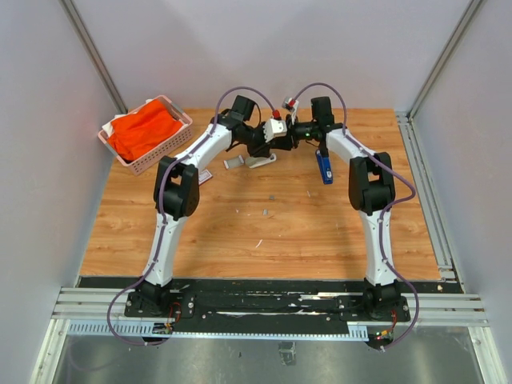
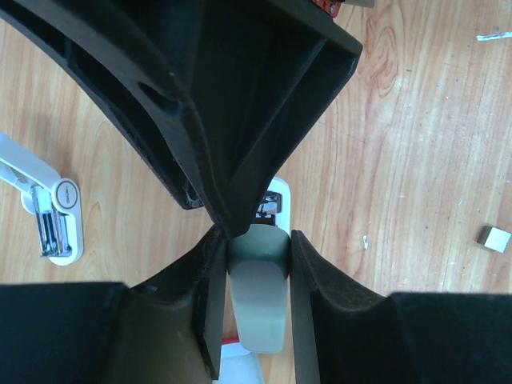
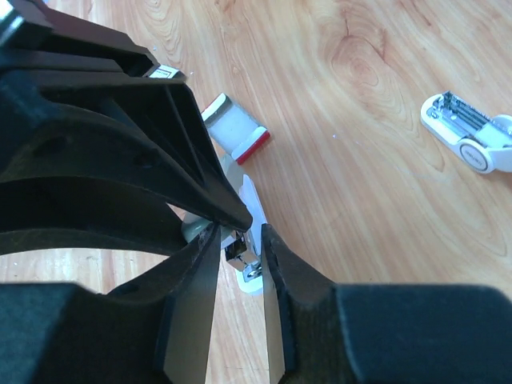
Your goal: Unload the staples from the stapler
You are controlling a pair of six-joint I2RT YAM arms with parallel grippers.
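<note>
Both grippers meet over the white stapler point(image 1: 262, 161) at the back centre. In the left wrist view, my left gripper has the stapler's pale, rounded body point(image 2: 258, 312) between its part-open fingers, the black other gripper close above. In the right wrist view, my right gripper has its fingertips at the stapler's metal mechanism point(image 3: 244, 264), with the left gripper's black fingers over the pale part. Whether the right fingers grip anything is unclear. A second white stapler piece or stapler point(image 3: 472, 136), opened with metal channel showing, lies apart on the wood.
A pink basket point(image 1: 168, 148) with orange cloth stands back left. A small red-edged box point(image 3: 236, 128) lies near the stapler, a blue object point(image 1: 325, 170) right of centre. Small bits are scattered mid-table; the front is mostly clear.
</note>
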